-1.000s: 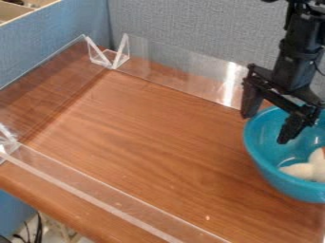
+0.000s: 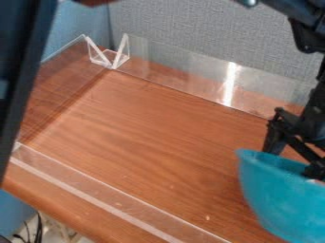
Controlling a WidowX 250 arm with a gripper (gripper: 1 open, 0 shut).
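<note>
A teal bowl (image 2: 279,199) is at the right edge of the camera view, its near side tipped up so its inside is mostly hidden. My black gripper (image 2: 291,139) is at its upper rim on the far right, fingers spread open, partly cut off by the frame edge. I cannot tell whether the fingers touch the bowl.
The wooden table (image 2: 140,142) is clear across the middle and left. Clear plastic walls with a white corner bracket (image 2: 108,55) line the back. A dark shape covers the left edge, and cables lie below the near left corner.
The arm has moved down and right to the bowl. The bowl now appears tilted, and the pale item seen inside earlier is mostly out of sight.
</note>
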